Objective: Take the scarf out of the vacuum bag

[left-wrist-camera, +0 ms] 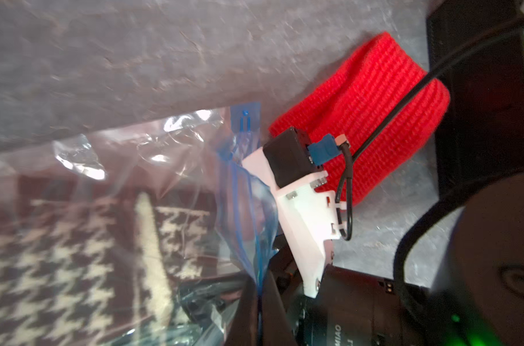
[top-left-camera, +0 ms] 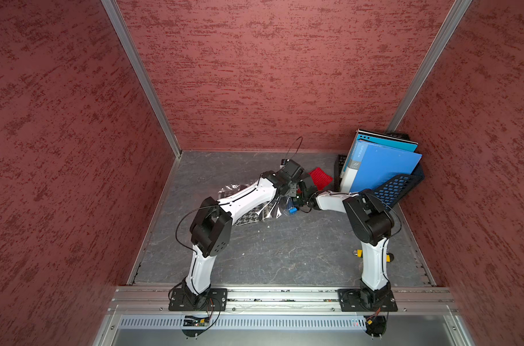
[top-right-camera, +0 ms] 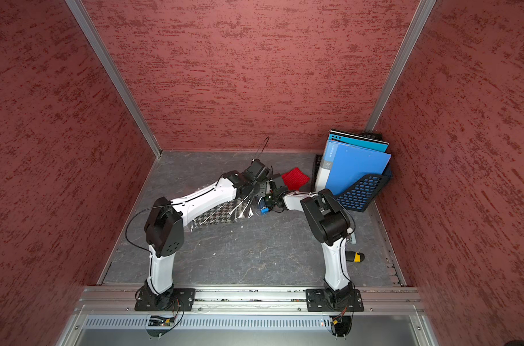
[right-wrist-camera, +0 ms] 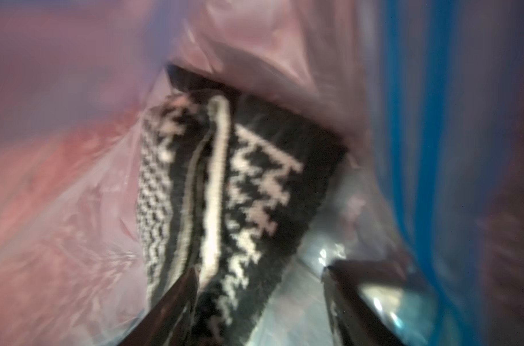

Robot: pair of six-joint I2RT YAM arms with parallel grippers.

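Note:
The houndstooth scarf point(left-wrist-camera: 71, 271) lies inside the clear vacuum bag point(left-wrist-camera: 71, 161), which has a blue zip edge point(left-wrist-camera: 238, 201). In the left wrist view my left gripper is shut on the bag's zip edge. My right gripper is part open at the bag's mouth; through its camera the black-and-white scarf point(right-wrist-camera: 256, 190) appears ahead of the fingers, surrounded by plastic, somewhat blurred. In the top views both grippers meet at the bag's right end, largely hidden by the arms.
A red knitted cloth point(left-wrist-camera: 377, 103) lies just beyond the bag. A black crate point(top-left-camera: 397, 187) with blue folders point(top-left-camera: 382, 161) stands at the back right. A yellow-black tool point(top-right-camera: 355, 256) lies by the right arm's base. The front middle floor is clear.

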